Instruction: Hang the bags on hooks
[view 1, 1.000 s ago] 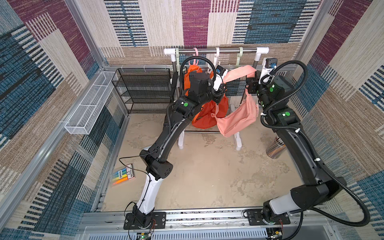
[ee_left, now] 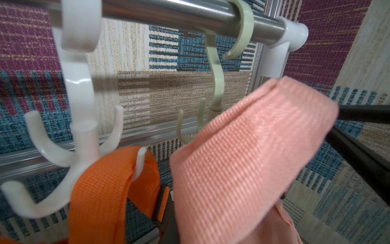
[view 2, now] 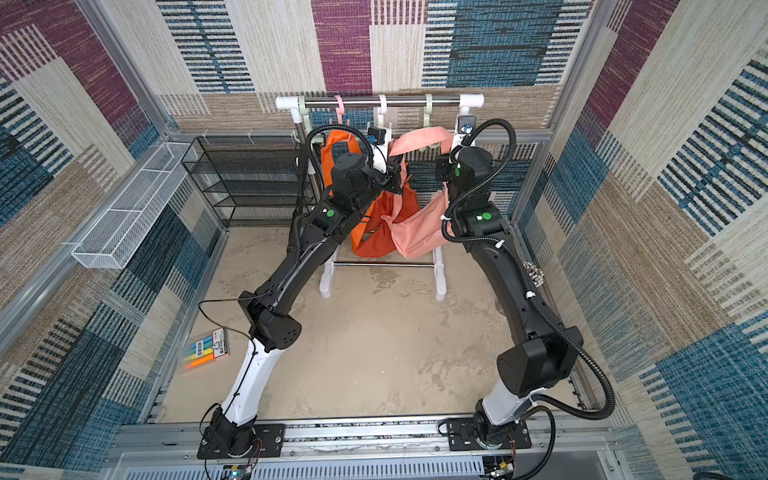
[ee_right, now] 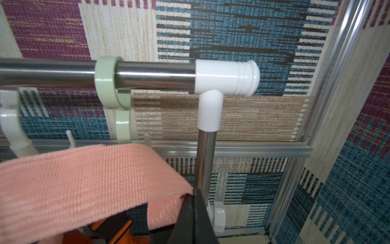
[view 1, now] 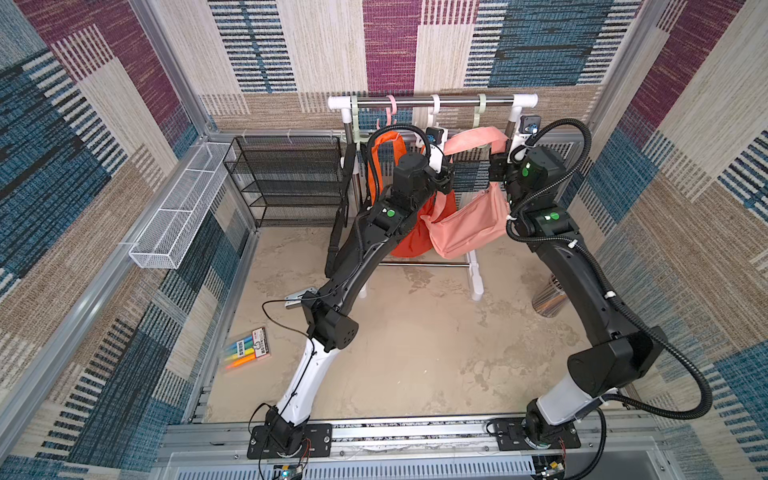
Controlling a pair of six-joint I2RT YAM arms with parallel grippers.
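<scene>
The pink bag [view 1: 468, 224] hangs below the rail, its strap [ee_right: 89, 174] stretched between my two grippers. My right gripper is shut on the strap near the rail's right end, just below and right of a green hook [ee_right: 105, 85]. My left gripper [view 1: 444, 172] holds near the strap's other side; its fingers are hidden behind pink strap [ee_left: 251, 154] in the left wrist view. An orange bag strap [ee_left: 99, 195] hangs on a white hook [ee_left: 85, 134]; a second green hook [ee_left: 215, 77] is behind the pink strap.
A steel rail [view 1: 456, 101] on white stands carries several hooks. A black wire rack [view 1: 280, 180] and white basket [view 1: 176, 208] are at left, a pen pack [view 1: 248, 348] on the floor, a cylinder [view 1: 550, 297] at right. The middle floor is clear.
Both arms have moved toward the rail over the last second, carrying the pink bag back and slightly up; the right gripper has also moved a little left.
</scene>
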